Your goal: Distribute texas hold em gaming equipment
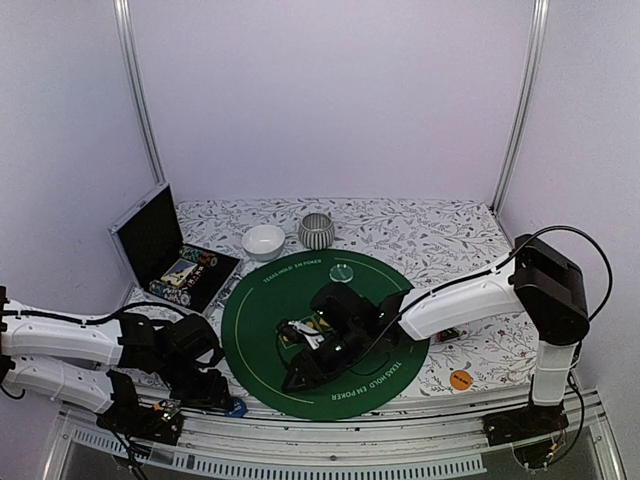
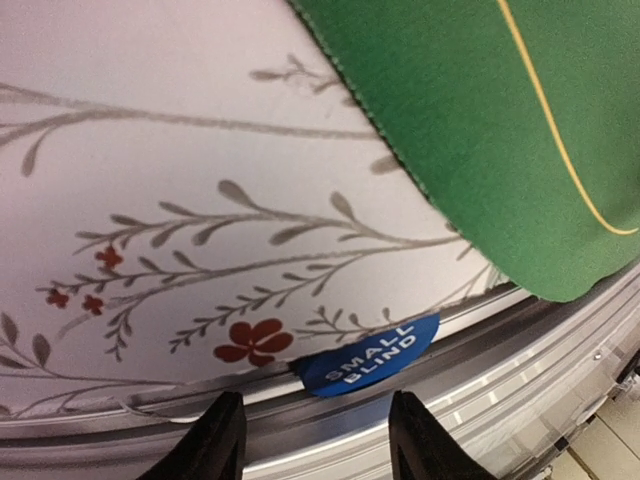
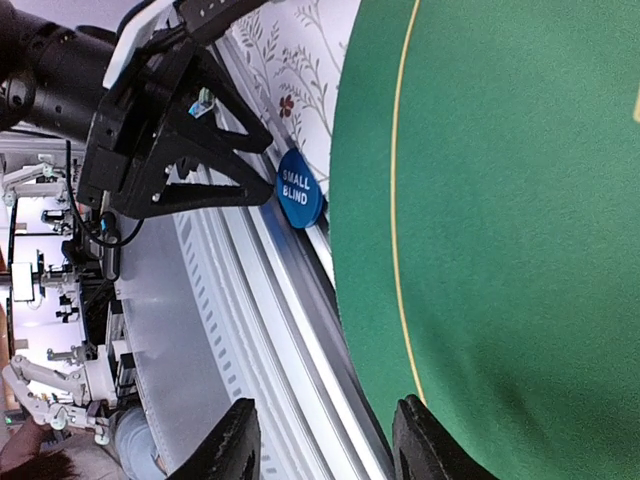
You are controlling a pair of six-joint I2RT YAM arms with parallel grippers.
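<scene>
A blue "small blind" disc (image 2: pixel 368 358) lies at the table's front edge, partly past it, just left of the green poker mat (image 1: pixel 270 345). My left gripper stands part open just short of the disc, with nothing between its fingers; its fingers also show beside the disc (image 3: pixel 300 190) in the right wrist view. Over the front-left part of the mat is my right gripper, part open and empty. An orange disc (image 1: pixel 461 380) lies right of the mat. A clear round disc (image 1: pixel 341 273) rests at the mat's back.
An open case (image 1: pixel 195 270) with cards and chips stands at the left. Behind the mat are a white bowl (image 1: pixel 264 242) and a striped cup (image 1: pixel 317 231). A small dark and red item (image 1: pixel 448 334) lies at right. The table's back right is clear.
</scene>
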